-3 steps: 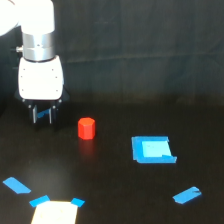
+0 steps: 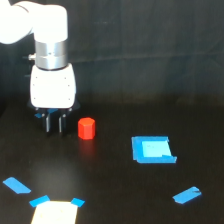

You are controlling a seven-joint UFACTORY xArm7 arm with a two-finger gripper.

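Observation:
A small red block stands upright on the dark table, left of the middle. Just left of it is my gripper, pointing down from the white arm. Its dark fingers are hard to make out against the black background, but they look apart, with nothing visible between them. The red block is outside the fingers, with a small gap to it in this view.
To the right, a pale square framed in blue tape lies on the table. A bright pale patch with blue tape at its corners sits at the front left. Loose tape strips lie elsewhere. Most of the tabletop is bare.
The arm and gripper have moved to the right and lower in the view, closer to the red block. The block and the taped patches have stayed in place.

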